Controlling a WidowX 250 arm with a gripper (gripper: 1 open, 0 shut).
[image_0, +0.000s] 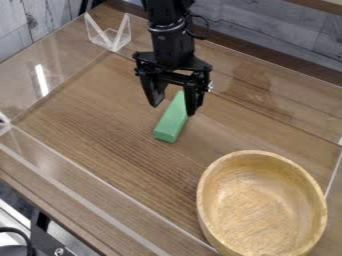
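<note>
A black robot arm reaches in from the top centre, its gripper (173, 94) open, the two dark fingers hanging either side over a green rectangular block (170, 124) that lies on the wooden table (80, 160). The fingers are above the upper part of the block; whether they touch it cannot be told.
A large light wooden bowl (261, 204) fills the lower right. Clear plastic brackets stand at the top left and left edge. A dark cable lies at the bottom left corner. The table left and right of the block is clear.
</note>
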